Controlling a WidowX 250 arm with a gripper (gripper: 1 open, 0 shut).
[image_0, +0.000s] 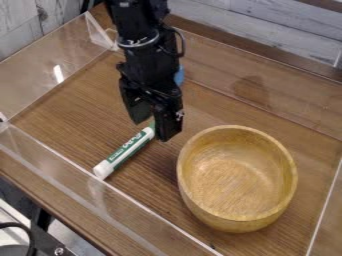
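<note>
My black gripper (152, 118) hangs over the wooden table, open, just above and right of a white tube with green lettering (126, 152) that lies diagonally. A large pale yellow bowl (235, 202) sits to the right, close to the gripper. A small blue object (178, 78) is partly hidden behind the arm.
Bare table (67, 120) spreads at the left and at the back right. A transparent edge borders the left and front, and a black cable lies at the bottom-left corner.
</note>
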